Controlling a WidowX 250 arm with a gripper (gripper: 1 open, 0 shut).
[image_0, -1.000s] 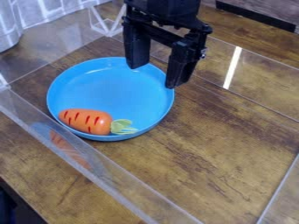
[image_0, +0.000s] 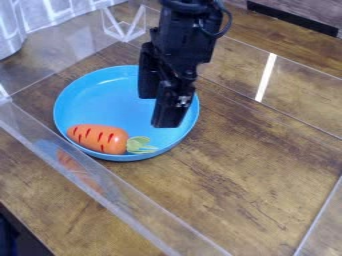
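Note:
A black gripper (image_0: 166, 98) hangs over the right part of a round blue plate (image_0: 90, 96), its fingers apart with nothing visible between them and pointing down. On the front-left of the plate lies an orange toy carrot (image_0: 98, 138) with dark stripes and a pale green top, below and left of the fingertips.
A clear plastic wall (image_0: 114, 202) runs along the left front. A white wire or mesh object (image_0: 11, 22) stands at the top left corner. The wooden surface (image_0: 245, 155) to the right of the plate is clear.
The gripper has turned about its vertical axis, so its fingers now appear closer together in the view, and it has come slightly lower. The plate and carrot have not moved.

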